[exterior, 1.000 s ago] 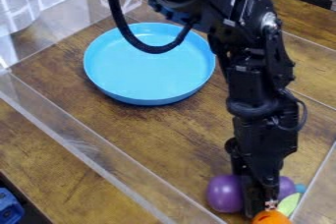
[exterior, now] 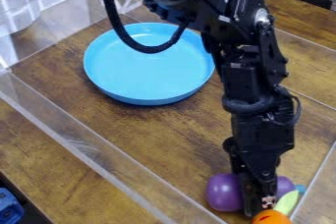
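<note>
My black gripper (exterior: 256,184) reaches down to the bottom right of the camera view, shut on a purple object (exterior: 226,195), which looks like a toy vegetable. An orange round object (exterior: 270,217) lies just below it at the frame's edge. A pale green and blue item (exterior: 296,197) lies to the right, partly hidden.
A blue plate (exterior: 132,61) rests on the wooden table at the upper left. Clear plastic walls (exterior: 92,149) run along the lower left and right. The wood between plate and gripper is bare.
The gripper and arm have shifted very slightly; the objects at the bottom right are almost where they were.
</note>
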